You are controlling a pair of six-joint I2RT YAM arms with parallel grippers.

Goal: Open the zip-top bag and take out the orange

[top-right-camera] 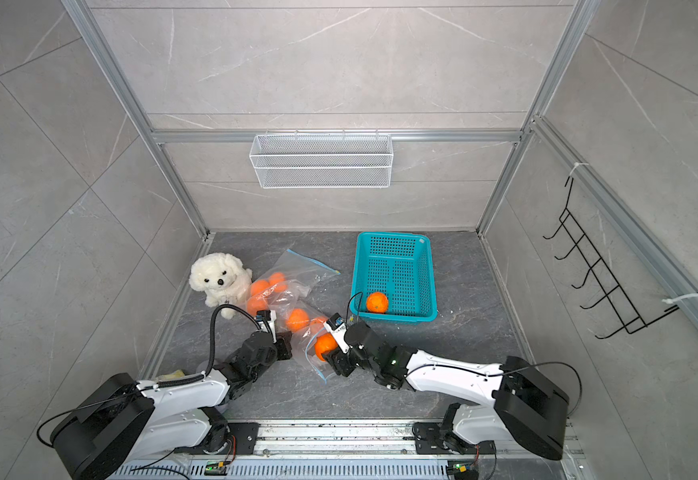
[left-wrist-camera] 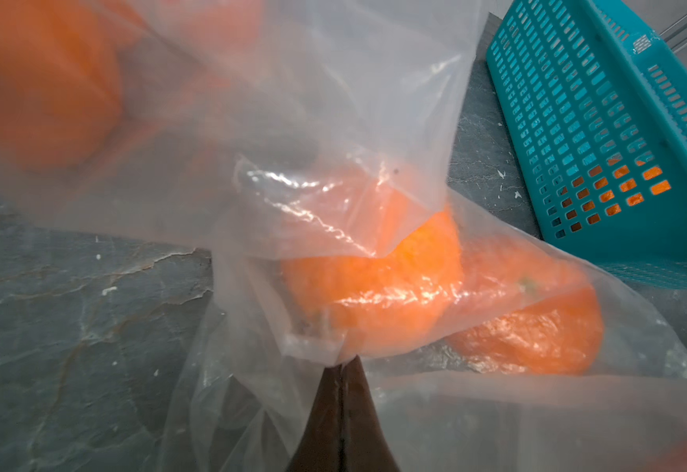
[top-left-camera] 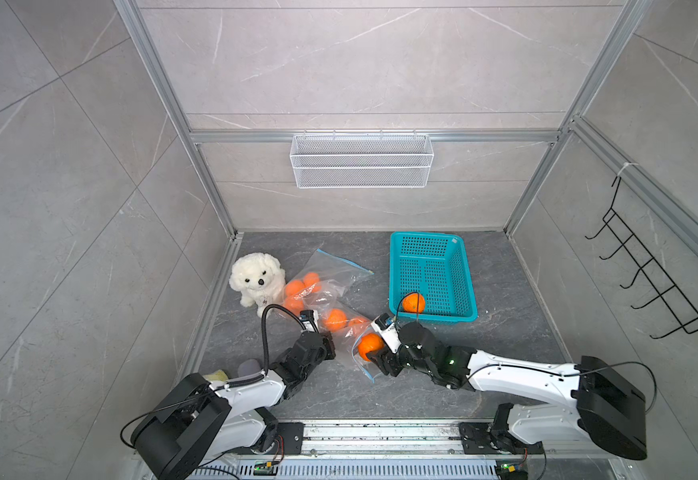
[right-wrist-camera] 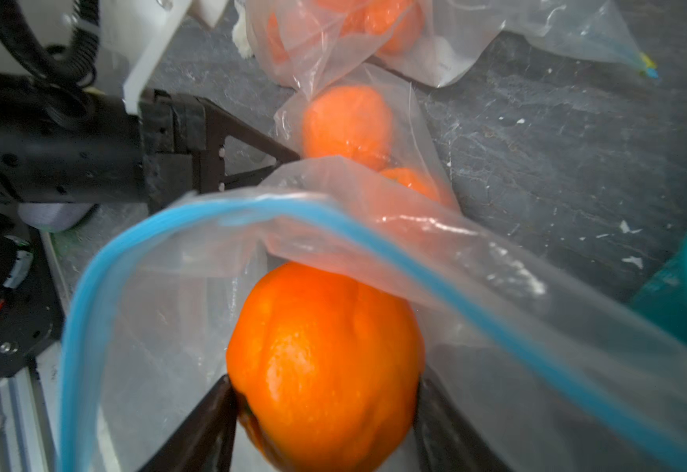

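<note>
In the right wrist view an orange (right-wrist-camera: 326,362) sits between the fingers of my right gripper, which touch both its sides. Around it stands the mouth of the clear zip top bag, its blue zip edge (right-wrist-camera: 406,255) arching over the fruit. More oranges (left-wrist-camera: 375,283) lie inside the bag (left-wrist-camera: 634,330), seen in the left wrist view. My left gripper is shut with its tips against the bag's film; a fold of plastic between them is hard to make out.
A teal basket (top-left-camera: 470,288) at the right holds one orange (top-left-camera: 413,302). Another clear bag with several oranges (top-left-camera: 302,285) lies behind, beside a white plush dog (top-left-camera: 258,277). Bare counter (top-left-camera: 429,392) shows at the front.
</note>
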